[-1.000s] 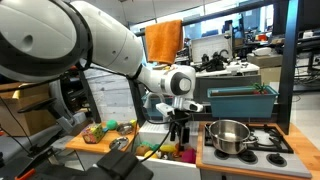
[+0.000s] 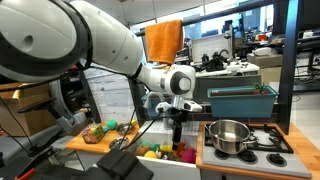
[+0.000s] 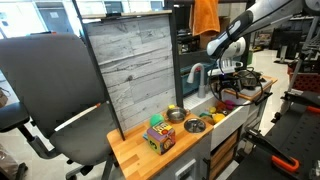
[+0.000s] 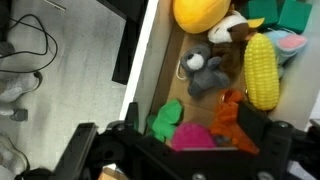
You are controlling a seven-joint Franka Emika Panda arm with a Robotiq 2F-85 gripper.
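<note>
My gripper stands open above a white drawer (image 4: 157,60), its dark fingers (image 4: 78,150) wide apart and nothing held. In the wrist view, a pink-red toy (image 4: 192,136), a green piece (image 4: 168,118) and an orange toy (image 4: 232,122) lie beneath and between the fingers. A grey plush animal (image 4: 203,70) rests farther up, beside a yellow corn cob (image 4: 262,72). An orange-yellow rounded toy (image 4: 200,12) sits at the top. Exterior view 1 shows the gripper (image 2: 177,131) low over the pulled-out drawer.
A steel pot (image 2: 229,134) and a stove (image 2: 262,152) stand to the right of the drawer. Left of it, a wooden counter (image 2: 92,145) carries a small colourful box, a green ball and a metal bowl (image 3: 178,115). The drawer walls border the toys closely.
The gripper has shifted and turned slightly over the drawer. The pot and stove stay where they were.
</note>
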